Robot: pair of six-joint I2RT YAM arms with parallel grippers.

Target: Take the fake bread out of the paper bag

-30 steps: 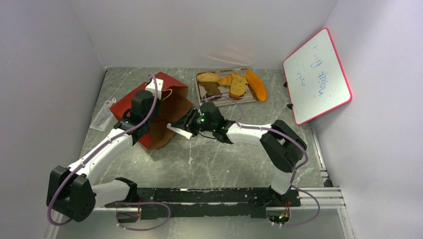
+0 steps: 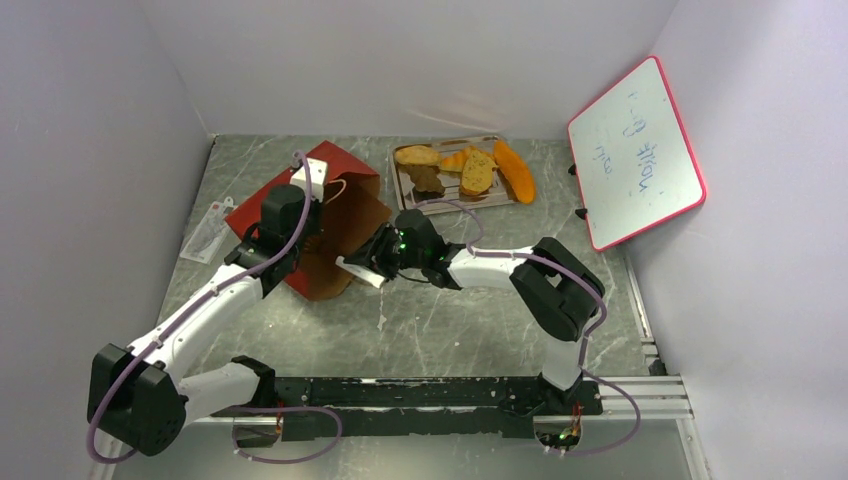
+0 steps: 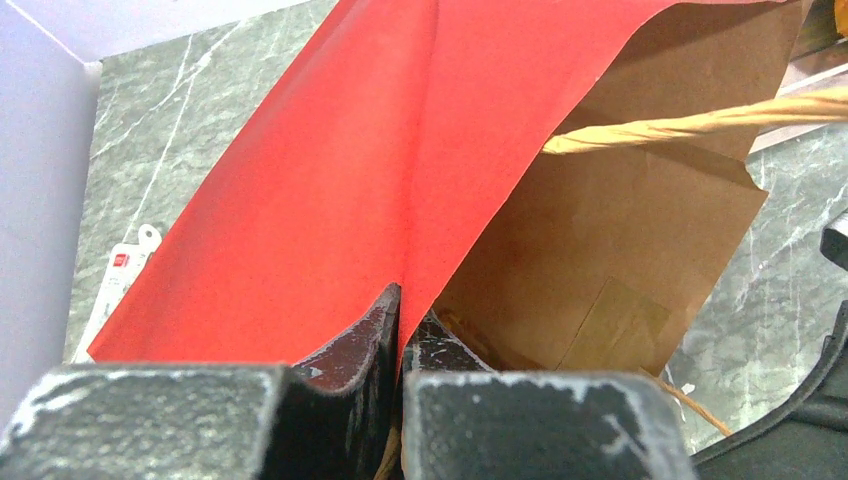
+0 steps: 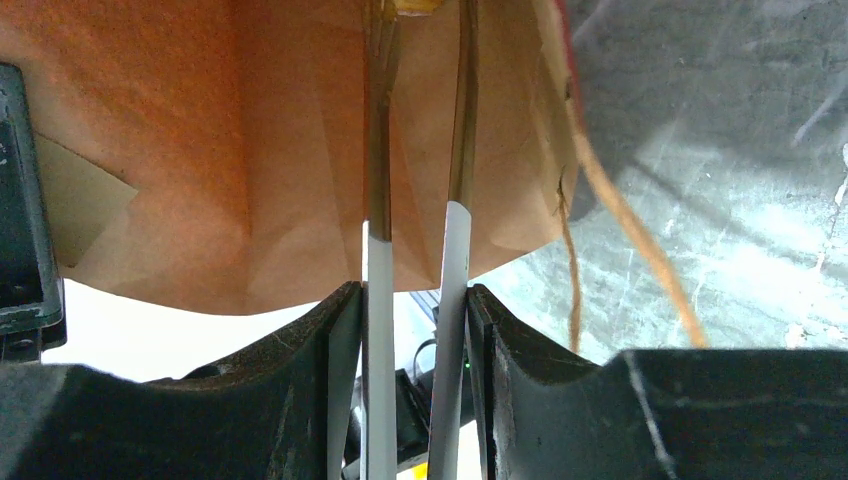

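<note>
The paper bag (image 2: 350, 215), red outside and brown inside, lies tilted at the left with its mouth facing right. My left gripper is shut on its red rim (image 3: 330, 180). My right gripper reaches into the bag from the right with long metal tongs, part open. A yellow-orange piece, apparently fake bread (image 4: 418, 6), shows at the top edge of the right wrist view, at the tips of the tongs in my right gripper.
A tray (image 2: 402, 200) of fake bread pieces stands at the back. A whiteboard (image 2: 636, 150) leans at the right, and a white strip (image 2: 205, 230) lies left of the bag. The front middle counter is clear.
The right arm has shifted slightly, its gripper still at the bag's mouth. The left arm has moved slightly with the bag's rim in its gripper.
</note>
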